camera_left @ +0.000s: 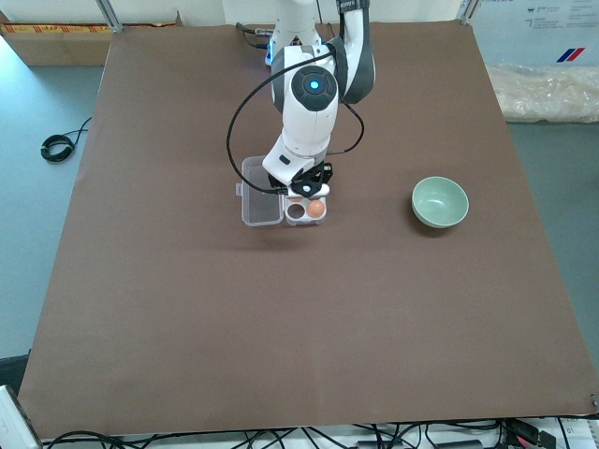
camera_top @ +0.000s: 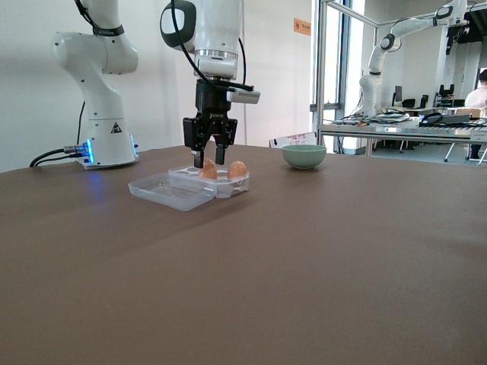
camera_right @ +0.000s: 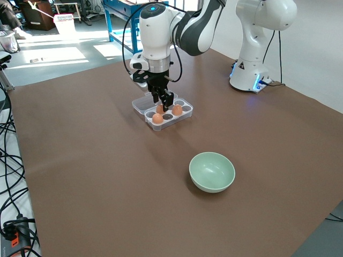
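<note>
My gripper (camera_top: 209,160) points down just over an open clear egg carton (camera_right: 172,120), its black fingers open above the eggs. The carton's lid (camera_left: 261,204) lies flat beside the cups. Brown eggs sit in the carton, among them one (camera_top: 237,169) at the near side; some cups are empty. From the left camera the wrist covers part of the carton. A pale green bowl (camera_left: 439,201) stands empty on the brown table, apart from the carton.
The brown table (camera_left: 281,327) is clear around the carton and bowl. The arm's white base (camera_top: 110,144) stands at the back. Cables (camera_left: 103,440) run along the table's outer edge, and a metal frame with another arm is beyond the table.
</note>
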